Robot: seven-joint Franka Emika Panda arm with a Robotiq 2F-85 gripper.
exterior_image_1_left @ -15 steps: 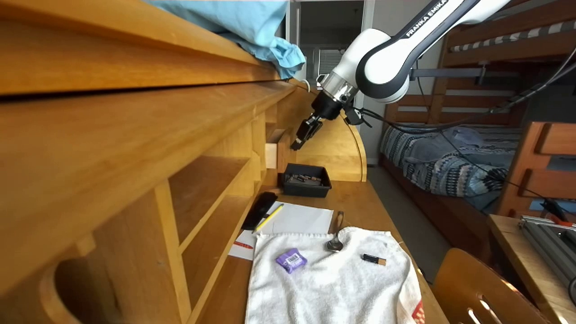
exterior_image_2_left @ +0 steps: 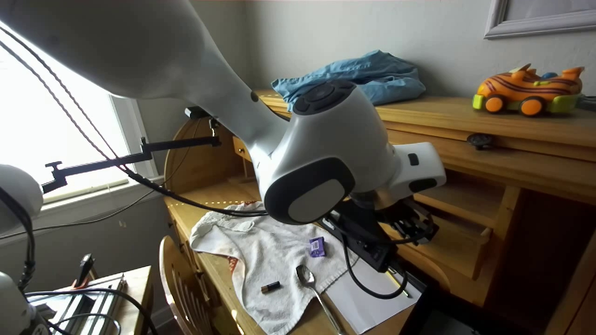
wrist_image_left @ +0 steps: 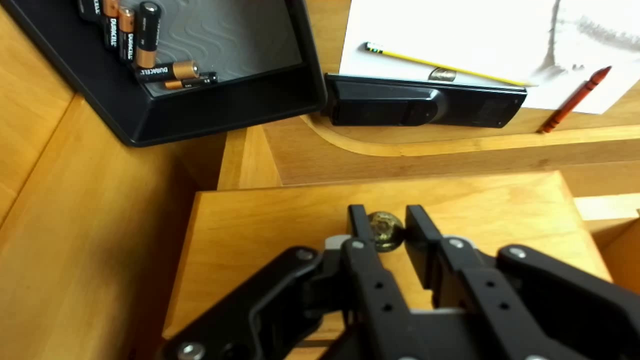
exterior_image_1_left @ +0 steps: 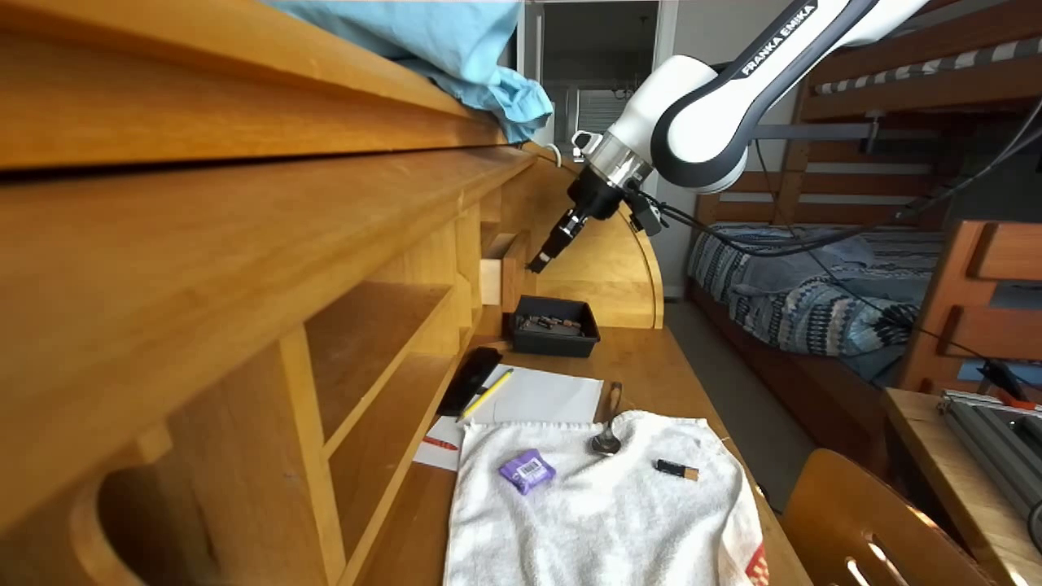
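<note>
In the wrist view, a round brass knob (wrist_image_left: pixel 386 231) on a wooden drawer front (wrist_image_left: pixel 492 207) sits between the fingertips of my gripper, which is shut on it. The drawer (exterior_image_1_left: pixel 491 282) stands pulled partly out of the desk hutch in exterior view 1. From the right, my gripper (exterior_image_1_left: pixel 537 264) reaches down at a slant to its front. Exterior view 2 shows the open drawer (exterior_image_2_left: pixel 459 245) too, but the arm and cables hide the fingertips there.
Below the drawer is a black tray (wrist_image_left: pixel 234 117) with several batteries. A black case (wrist_image_left: pixel 426 107), pencil (wrist_image_left: pixel 444 61), crayon (wrist_image_left: pixel 576 99) and paper lie nearby. On a white towel (exterior_image_1_left: pixel 586 527) rest a purple packet (exterior_image_1_left: pixel 527 470), a spoon (exterior_image_1_left: pixel 606 443) and a battery (exterior_image_1_left: pixel 674 470).
My wrist has shifted slightly to the right and down, and the gripper leans more. Its fingertips remain at the drawer front. The drawer and table objects look unmoved.
</note>
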